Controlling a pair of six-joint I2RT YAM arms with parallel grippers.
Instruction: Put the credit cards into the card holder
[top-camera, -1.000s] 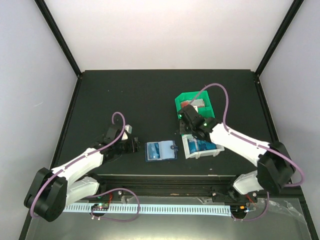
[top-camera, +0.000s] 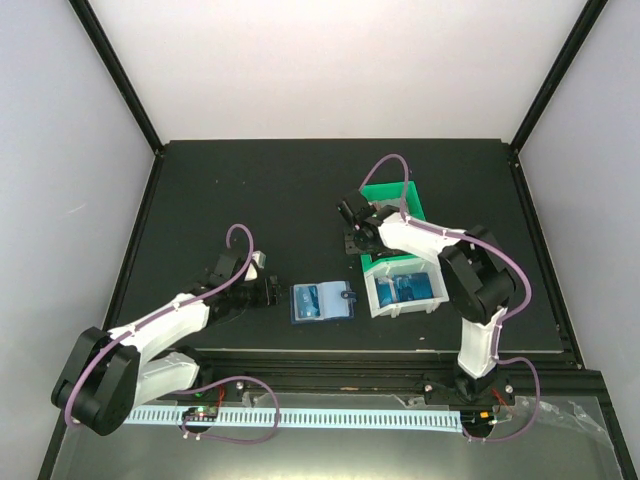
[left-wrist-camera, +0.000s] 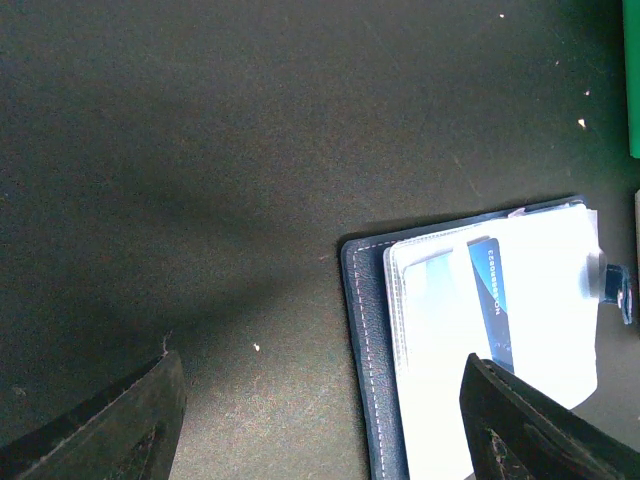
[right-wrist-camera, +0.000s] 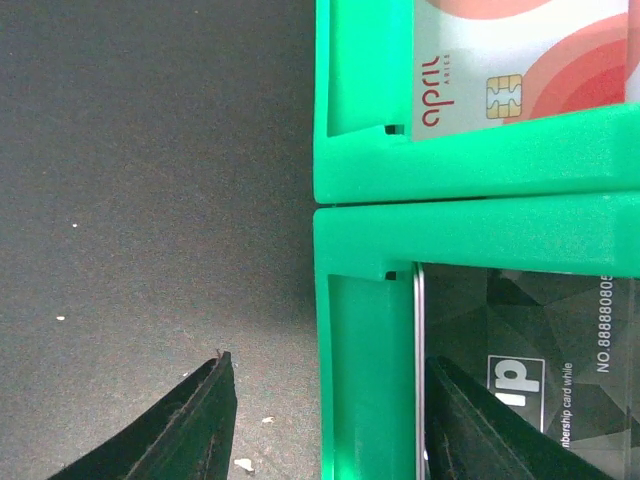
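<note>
The card holder (top-camera: 322, 301) lies open on the black table, left of the containers. In the left wrist view, the blue holder (left-wrist-camera: 365, 330) shows clear and white sleeves and a dark-blue card (left-wrist-camera: 492, 300). My left gripper is open and empty, just left of the holder, its right finger over the holder's near part. My right gripper is at the green containers, fingers apart on either side of a side wall. The right finger (right-wrist-camera: 470, 430) reaches inside, beside a white card edge (right-wrist-camera: 420, 350) along that wall. A dark membership card (right-wrist-camera: 520, 310) lies in this container.
The farther green container (right-wrist-camera: 365, 60) holds a white-and-red card (right-wrist-camera: 465, 75). A white tray (top-camera: 440, 292) with blue cards (top-camera: 404, 288) stands nearer the front. My right arm covers much of the green containers (top-camera: 415, 205) from above. The table's left and back are clear.
The right arm has swung left, moving its gripper from above the containers toward their left side. The left arm has shifted only slightly; the card holder has stayed put.
</note>
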